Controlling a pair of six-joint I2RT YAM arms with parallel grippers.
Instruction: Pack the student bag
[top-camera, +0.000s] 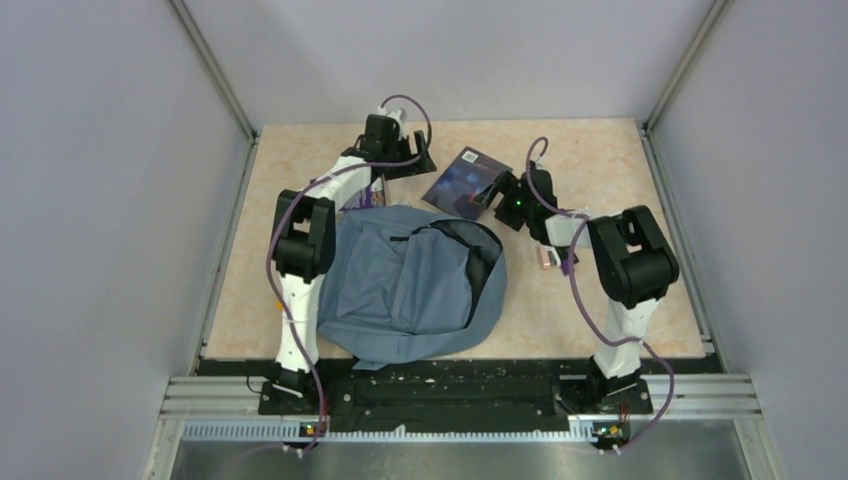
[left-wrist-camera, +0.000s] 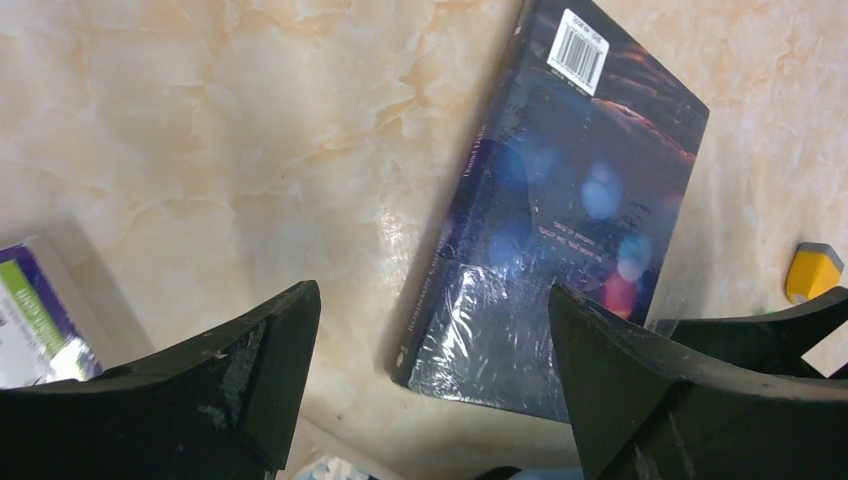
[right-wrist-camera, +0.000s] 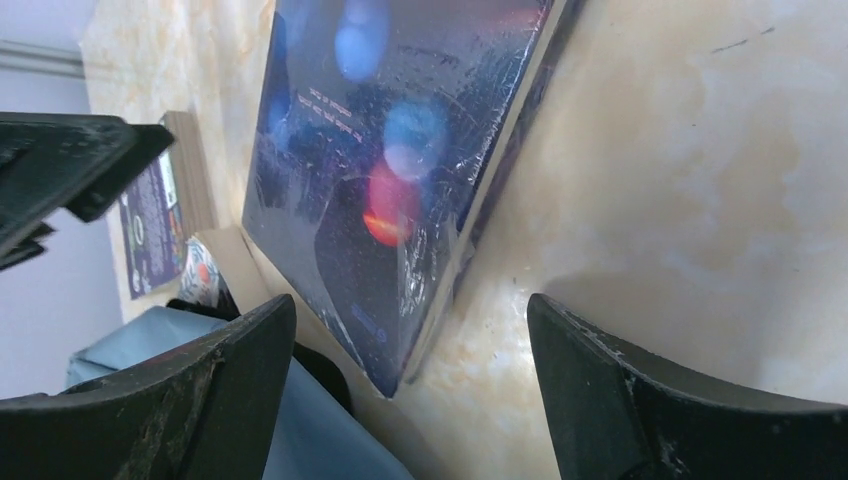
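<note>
A dark book (top-camera: 466, 183) with a barcode lies flat on the table behind the blue-grey bag (top-camera: 400, 290). Its spine side faces my left gripper (top-camera: 424, 152), which is open beside the book with nothing between its fingers. On the opposite side, my right gripper (top-camera: 497, 195) has its fingers apart at the book's near right edge. In the right wrist view, the book's corner (right-wrist-camera: 385, 370) shows between the fingers; whether they touch it I cannot tell. A purple-and-white box (left-wrist-camera: 40, 320) lies left of the book, partly under my left arm in the top view.
Small items, one pinkish (top-camera: 546, 257) and one purple (top-camera: 568, 266), lie under the right forearm. The left wrist view shows a yellow piece (left-wrist-camera: 808, 272) beyond the book. Bare table lies behind the book and at the far right.
</note>
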